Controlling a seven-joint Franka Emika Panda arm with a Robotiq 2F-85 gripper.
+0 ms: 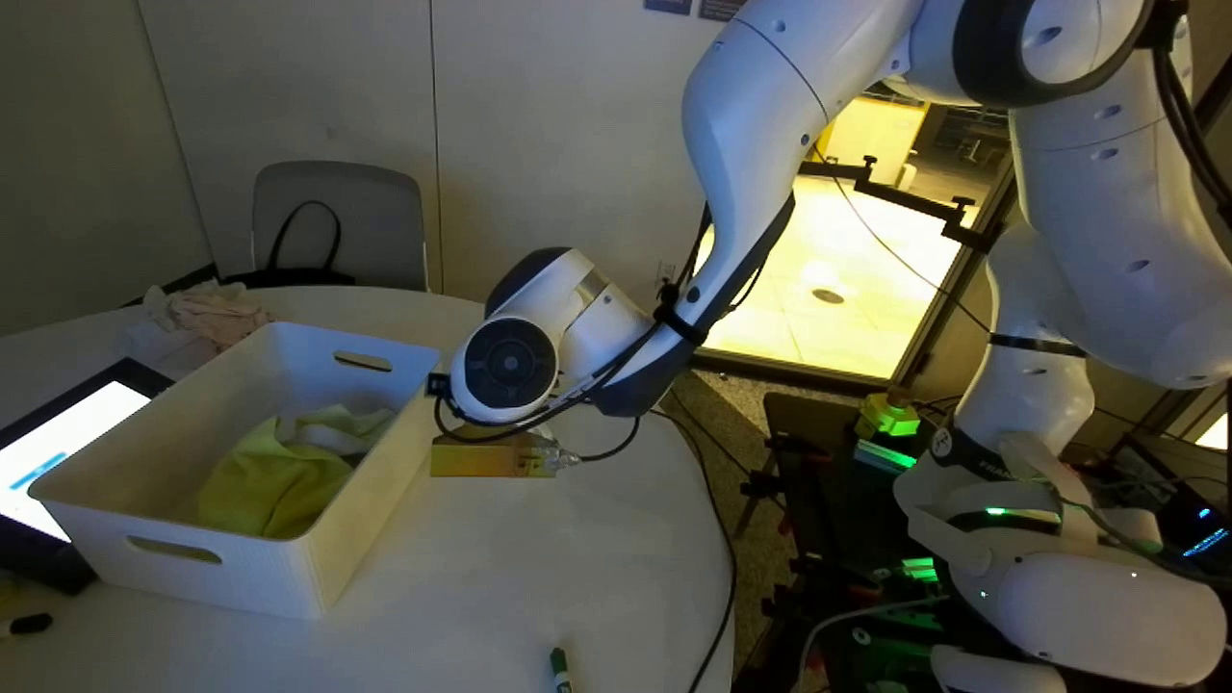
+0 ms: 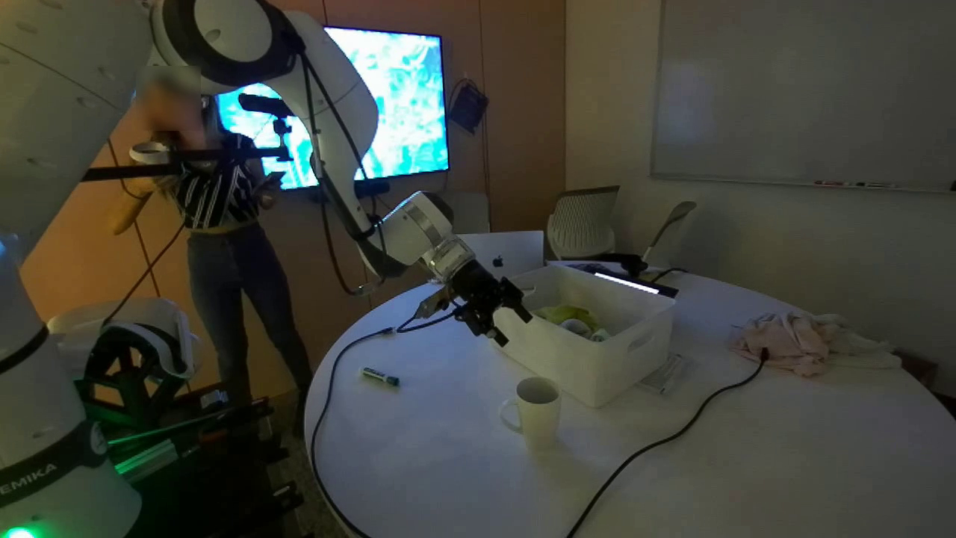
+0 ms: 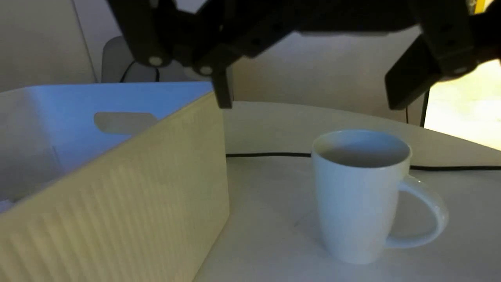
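Observation:
In exterior view 2 my gripper [image 2: 511,324] hangs above the table beside the near wall of the white box [image 2: 584,375]. Its fingers are wide apart, and nothing is between the fingers in the wrist view. A white mug [image 3: 359,206] stands upright on the table, lower in the wrist view than the fingers and apart from them. A green marker [image 2: 380,376] lies on the bare tabletop, away from the gripper; exterior view 1 shows this marker [image 1: 560,670] at its bottom edge. Yellow-green cloth [image 1: 271,479] lies inside the box. The arm hides the gripper in exterior view 1.
A laptop [image 2: 502,252] and a lit tablet [image 1: 58,450] stand near the box. Crumpled pink and white cloth [image 2: 789,341] lies at the table's side. Black cables [image 2: 668,439] cross the tabletop. A person [image 2: 228,224] stands behind the arm.

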